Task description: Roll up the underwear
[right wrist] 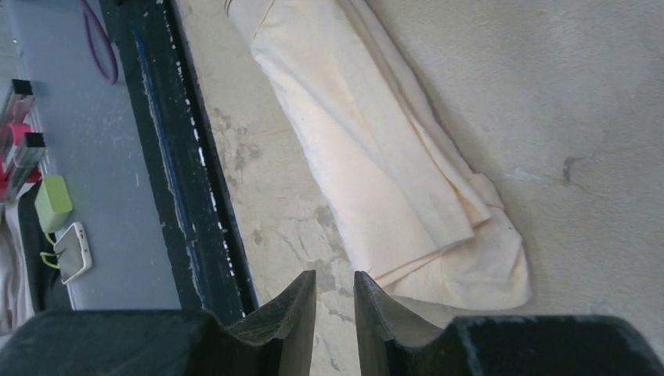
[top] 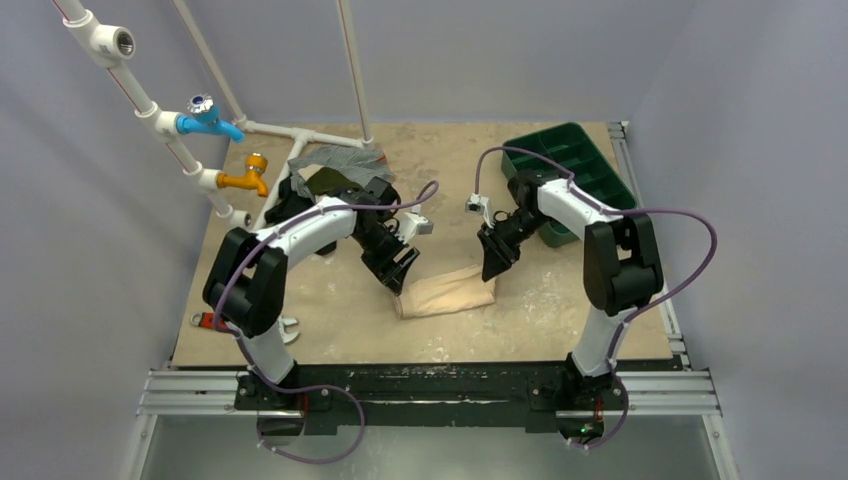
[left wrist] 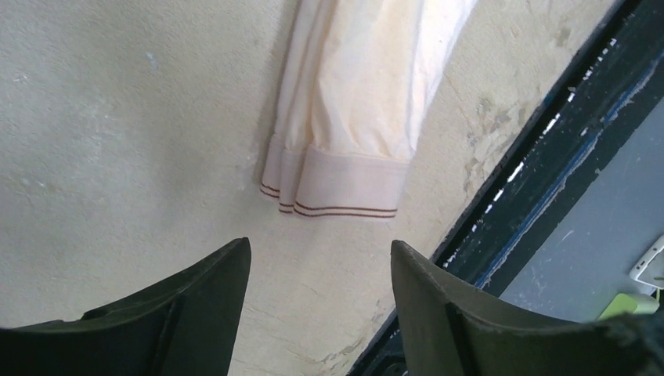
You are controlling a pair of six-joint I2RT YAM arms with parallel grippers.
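Observation:
The cream underwear [top: 447, 294] lies folded into a long flat strip near the front of the table. In the left wrist view its layered waistband end [left wrist: 348, 184] faces my left gripper, whose fingers are spread with only bare table between them. At the other end, the right wrist view shows the folded underwear [right wrist: 376, 172] with a loose rounded flap [right wrist: 485, 270] at its corner. My right gripper is partly open over that end, a narrow gap between its fingertips and no cloth visibly pinched.
A green divided bin [top: 585, 165] stands at the back right. Dark and grey cloths [top: 340, 165] are heaped at the back left by the white pipes. A red-handled wrench [top: 207, 321] lies at the left, partly under my left arm. Table around the underwear is bare.

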